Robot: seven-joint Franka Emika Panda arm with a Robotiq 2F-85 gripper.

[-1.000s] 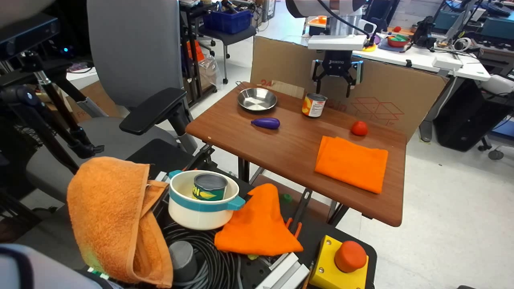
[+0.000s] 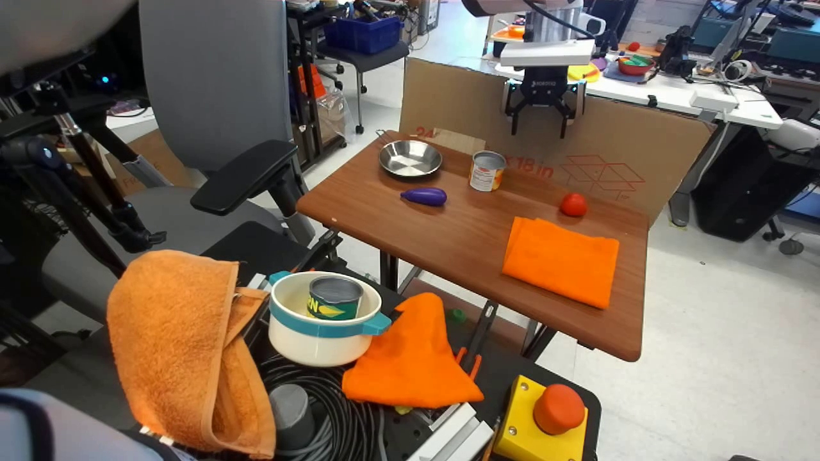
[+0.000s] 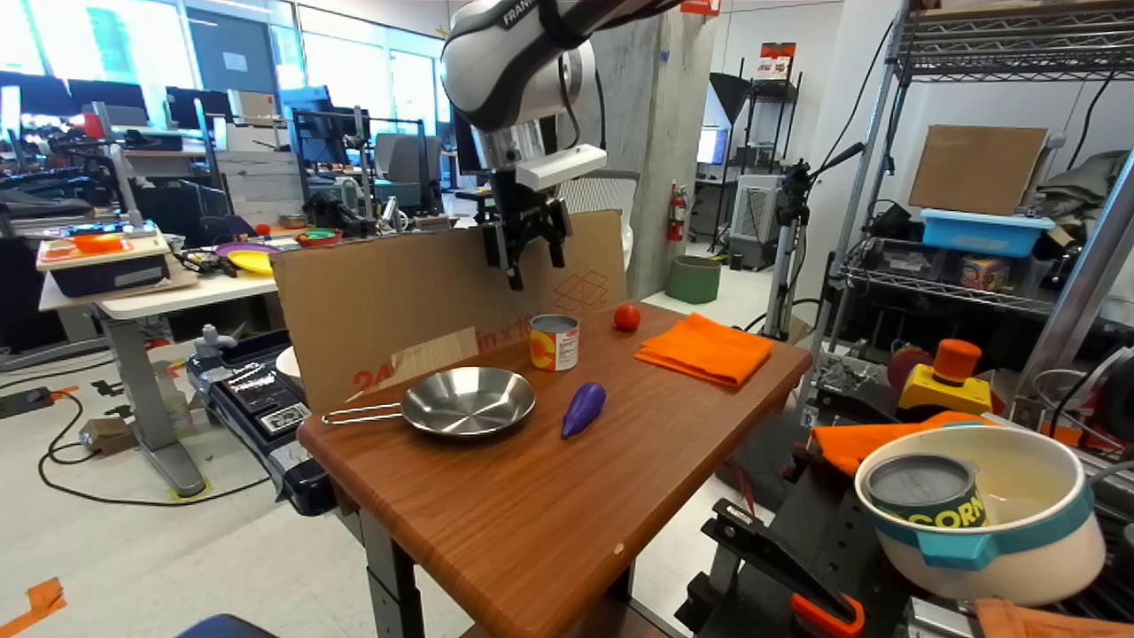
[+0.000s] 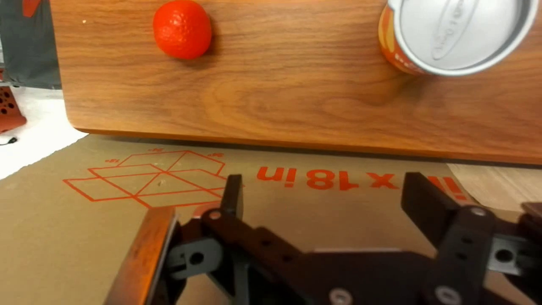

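My gripper (image 2: 541, 132) hangs open and empty in front of the cardboard sheet at the table's back edge. The wrist view shows its two black fingertips (image 4: 233, 195) wide apart, with only printed cardboard behind them. A can (image 2: 486, 170) with a white and orange label stands upright on the wooden table (image 3: 510, 532), apart from the gripper. To its left in exterior view 1 are a steel pan (image 2: 410, 158) and a purple eggplant (image 2: 424, 196). A red tomato (image 4: 182, 29) sits near the back edge, by a folded orange cloth (image 3: 706, 349).
The cardboard sheet (image 2: 638, 153) stands along the table's back edge. Beside the table's front, a cart holds a white and teal pot (image 2: 323, 353) with a corn can (image 2: 335, 298) inside. Bare tabletop lies between the eggplant and the orange cloth.
In exterior view 1 the can has shifted left and slightly forward, and now stands closer to the pan. My gripper has moved up and a little right, away from the can.
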